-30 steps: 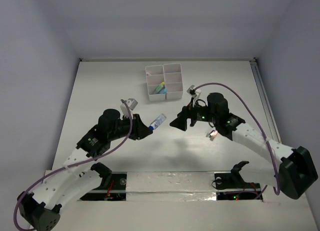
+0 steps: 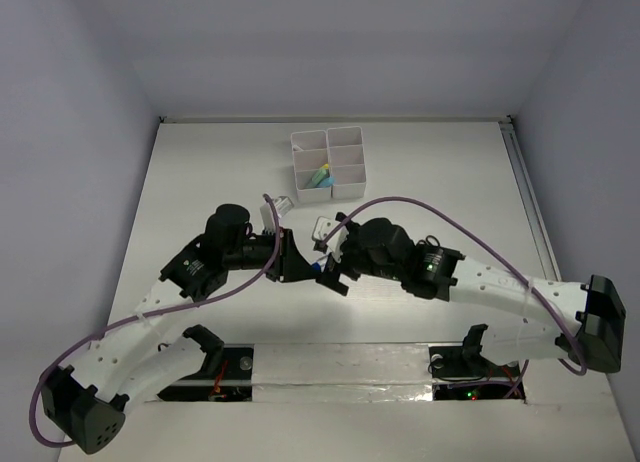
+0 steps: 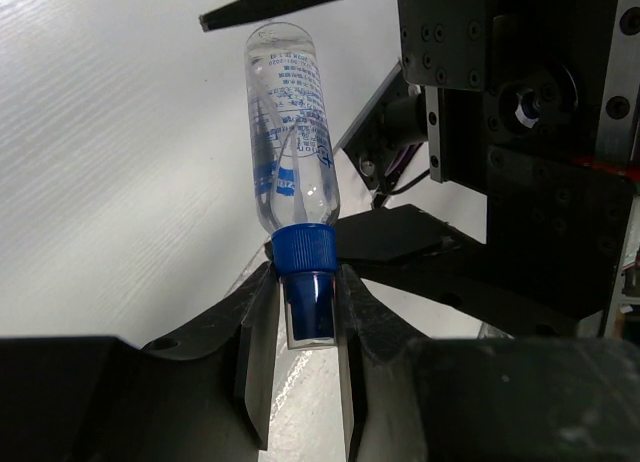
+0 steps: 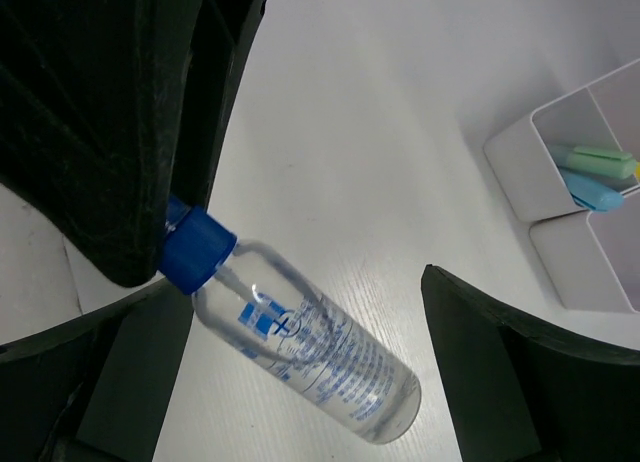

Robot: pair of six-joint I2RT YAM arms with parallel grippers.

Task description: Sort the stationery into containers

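A clear spray bottle with a blue top is held at its top by my left gripper, shown in the top view at mid-table (image 2: 300,266). My right gripper stands open around the bottle (image 4: 320,352), one finger either side of it, close against the left gripper. A white divided container (image 2: 347,154) stands at the back centre, holding green, blue and yellow items, seen also at the right of the right wrist view.
The white table (image 2: 200,172) is clear around the container at left and right. Both arms nearly meet at the middle, the right arm hiding part of the table.
My right arm has swung left from the right of centre to meet the left gripper and bottle. The left arm has shifted slightly to the right.
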